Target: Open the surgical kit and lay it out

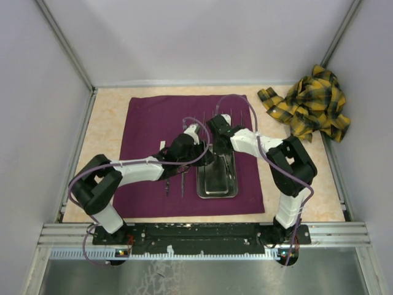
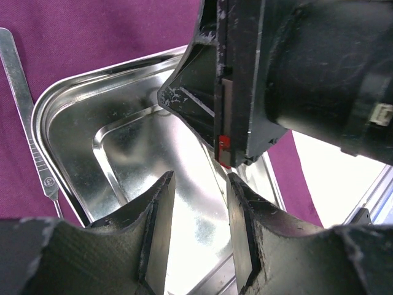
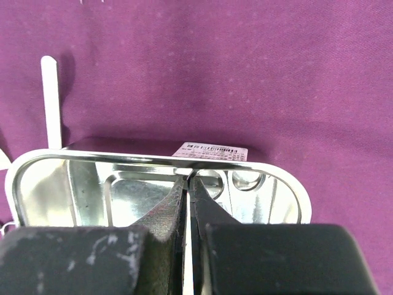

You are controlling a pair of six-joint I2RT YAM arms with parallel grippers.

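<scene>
A steel tray (image 1: pixel 216 185) lies on the purple cloth, both arms over its far end. My left gripper is part open above the tray's interior, nothing visible between its fingers; the right gripper's dark body looms above it. My right gripper is shut at the tray rim (image 3: pixel 92 157); a thin pale strip shows below its fingertips, but whether it is held I cannot tell. A barcoded label (image 3: pixel 210 152) lies just beyond the rim. A slim metal instrument (image 2: pixel 21 92) lies beside the tray in the left wrist view.
Several instruments lie in rows on the purple cloth (image 1: pixel 147 110) around the tray. A yellow-black plaid cloth (image 1: pixel 313 101) is heaped at the back right. The back left of the purple cloth is clear.
</scene>
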